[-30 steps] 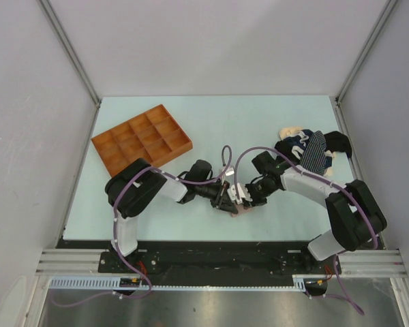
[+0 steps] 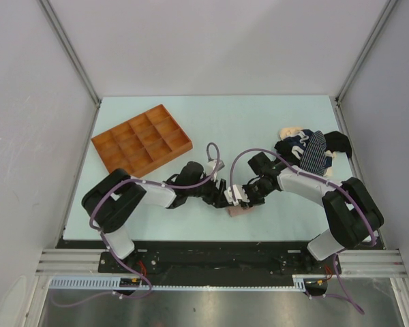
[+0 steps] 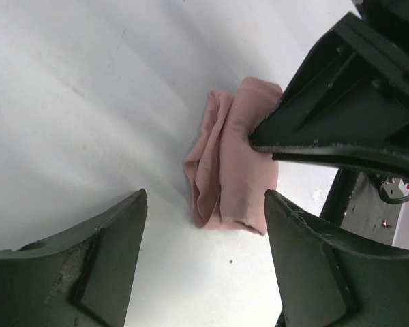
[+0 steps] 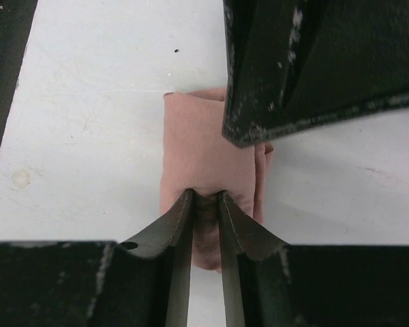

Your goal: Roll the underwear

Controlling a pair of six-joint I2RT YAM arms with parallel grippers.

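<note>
A pink underwear (image 3: pixel 235 170), folded into a small bundle, lies on the white table at the front center. My right gripper is shut on it, the cloth pinched and creased between the fingertips. My left gripper stands open just to the left of the bundle, its two fingers apart with nothing held, as the left wrist view shows. In the top view both grippers meet around the pink cloth (image 2: pixel 238 211), partly hiding it.
An orange-brown compartment organizer (image 2: pixel 141 139) sits at the back left. A pile of dark, striped and beige garments (image 2: pixel 313 150) lies at the right. The table's middle back is clear, and its front edge is close to the bundle.
My left gripper and arm have pulled back leftward from the bundle. The right gripper and pink cloth have shifted slightly toward the left.
</note>
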